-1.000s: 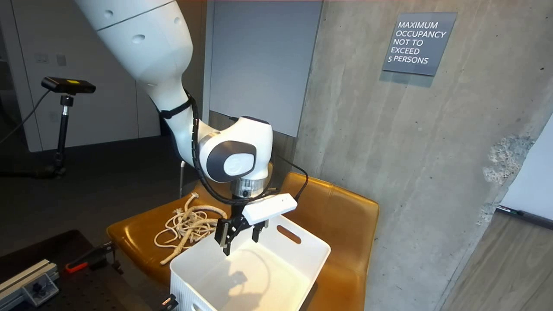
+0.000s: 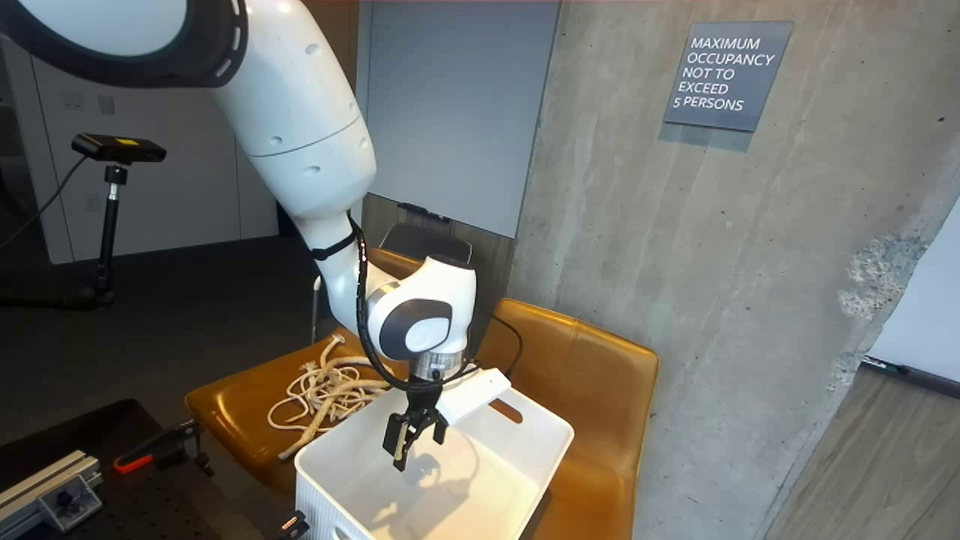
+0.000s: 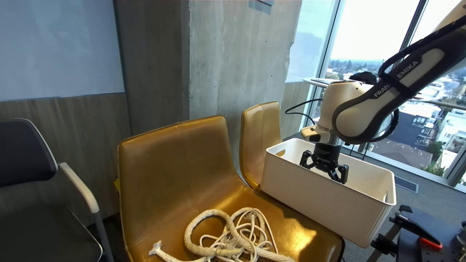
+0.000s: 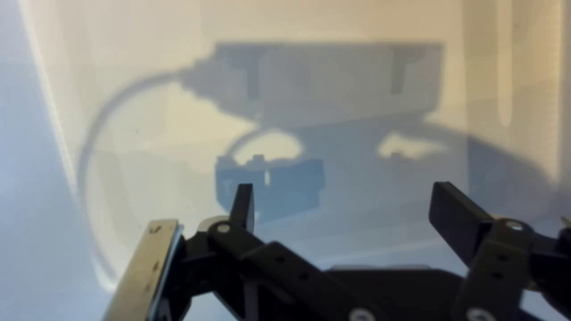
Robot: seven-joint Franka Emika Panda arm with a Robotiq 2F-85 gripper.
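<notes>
A white ribbed bin (image 3: 319, 198) with handle cut-outs stands on a tan chair. Inside its walls hangs my gripper (image 2: 415, 442), pointing down above the bin floor. In the wrist view the fingers (image 4: 244, 207) stand wide apart, so the gripper is open with nothing between them. Only shadows of the arm and its camera fall on the pale bin floor (image 4: 342, 230); no object shows on the part in view. Outside the bin, a pile of off-white rope (image 3: 236, 233) lies loosely coiled on the chair seat beside it.
Tan chair backs (image 3: 174, 161) rise behind the rope and bin. A dark table (image 2: 135, 504) holding a clamp with a red-tipped handle (image 2: 135, 463) is near the bin's front corner. The bin walls surround the gripper closely.
My gripper has come down further into the bin, the whole arm lowering with it. The bin and rope have stayed where they were.
</notes>
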